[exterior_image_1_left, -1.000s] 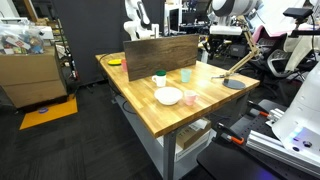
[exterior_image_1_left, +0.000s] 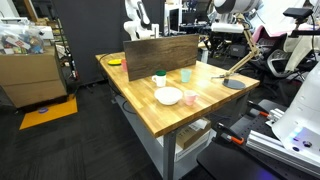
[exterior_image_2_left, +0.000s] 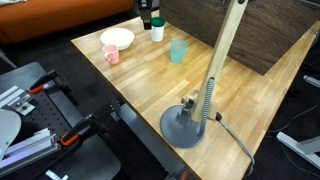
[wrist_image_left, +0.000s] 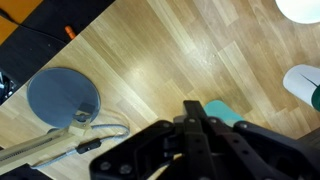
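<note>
In the wrist view my gripper is shut, with nothing seen between its fingertips, and the wooden tabletop lies below. A teal cup (wrist_image_left: 222, 112) shows just beyond the fingers and is partly hidden by them. It also stands on the table in exterior view 2, as the teal cup (exterior_image_2_left: 178, 51). A white cup with a green rim (exterior_image_2_left: 157, 30) is behind it, near a white plate (exterior_image_2_left: 117, 40). The pink mug (exterior_image_2_left: 112, 57) sits in front of that plate.
A desk lamp's round grey base (exterior_image_2_left: 183, 128) stands on the table, its pale arm rising high and its cable trailing. A brown panel (exterior_image_1_left: 160, 55) stands along the table's far side. Bare wood (exterior_image_2_left: 135, 90) lies between the pink mug and the lamp.
</note>
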